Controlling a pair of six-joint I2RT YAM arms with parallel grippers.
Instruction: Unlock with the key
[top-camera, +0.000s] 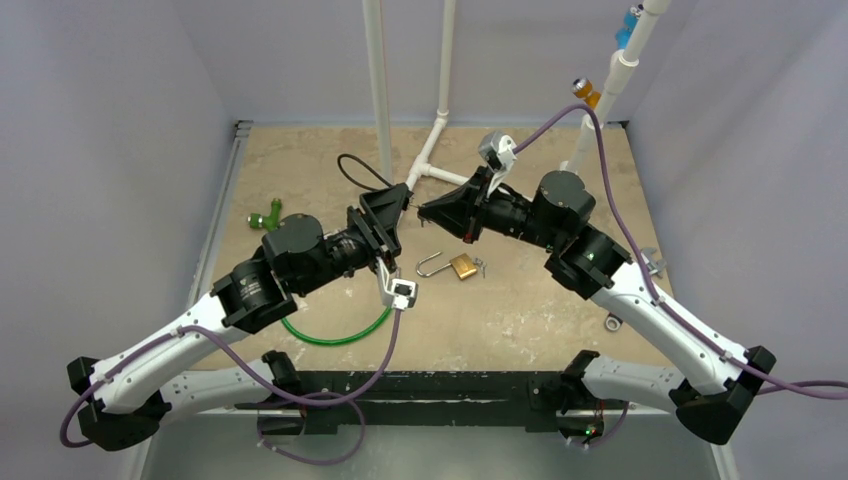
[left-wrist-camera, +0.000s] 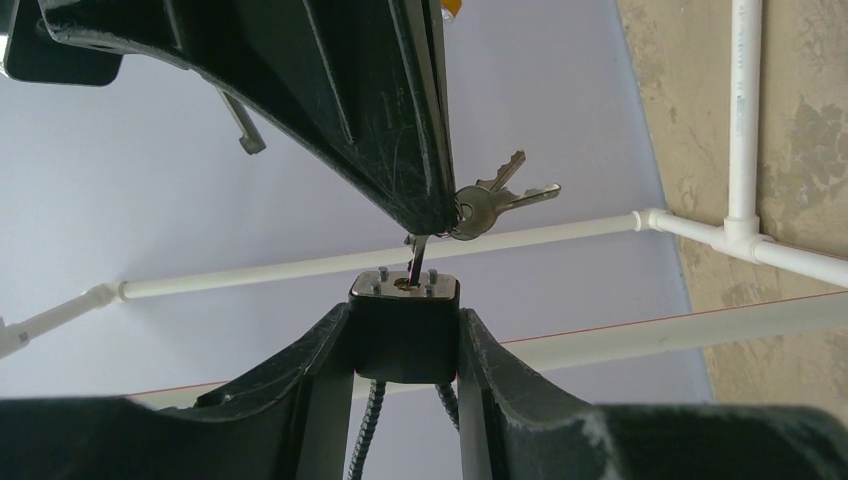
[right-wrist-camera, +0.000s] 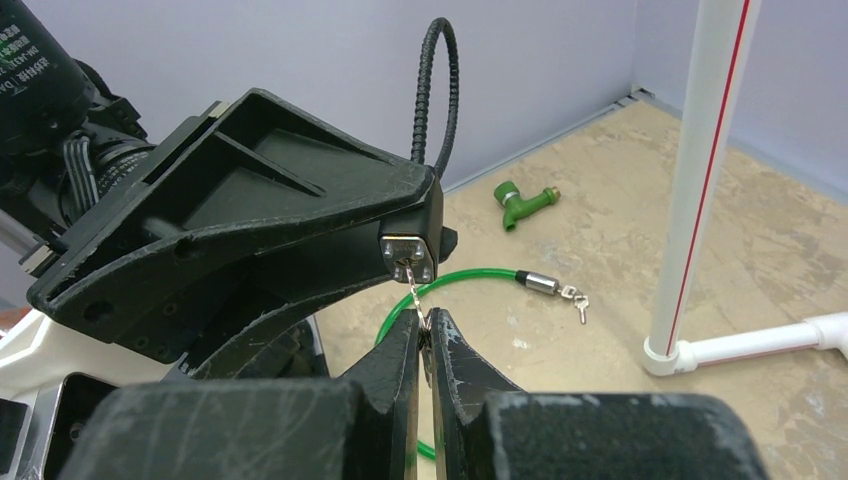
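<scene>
A black padlock (left-wrist-camera: 408, 335) with a braided cable shackle (right-wrist-camera: 450, 80) is held by my left gripper, one finger against each side. Its metal keyhole face (right-wrist-camera: 404, 256) points toward my right gripper. That gripper is shut on a thin key (left-wrist-camera: 418, 258), whose blade reaches the keyhole; how deep it sits cannot be told. Spare keys (left-wrist-camera: 482, 211) on the same ring dangle beside the right fingertips (left-wrist-camera: 437, 212). From above, both grippers meet near the middle, above the board.
Below lies a brass padlock (top-camera: 463, 266) with its shackle out. A green cable lock (right-wrist-camera: 470, 273) with keys, a green valve (right-wrist-camera: 522, 205) and white pipes (right-wrist-camera: 690, 180) surround the grippers. The board's front right is mostly bare.
</scene>
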